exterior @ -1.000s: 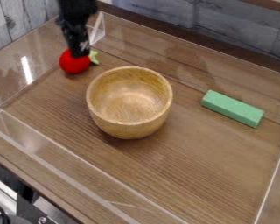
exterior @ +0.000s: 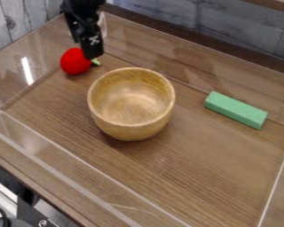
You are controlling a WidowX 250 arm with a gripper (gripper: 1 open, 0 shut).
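My gripper (exterior: 82, 35) hangs at the top left, dark and blurred, above and slightly behind a red tomato-like object (exterior: 74, 62) with a small green stem; I cannot tell how far apart its fingers are. A wooden bowl (exterior: 129, 102) sits in the middle, empty, to the right of the red object. A pale green block (exterior: 236, 108) lies on the wooden table (exterior: 192, 177) at the right.
Bare table surrounds the bowl, with wide free room in front and at the back right. The table's edges show at the left and right, with some dark cable at the bottom left corner.
My gripper has moved up and away from the red object a little since a second ago. The other things stay put.
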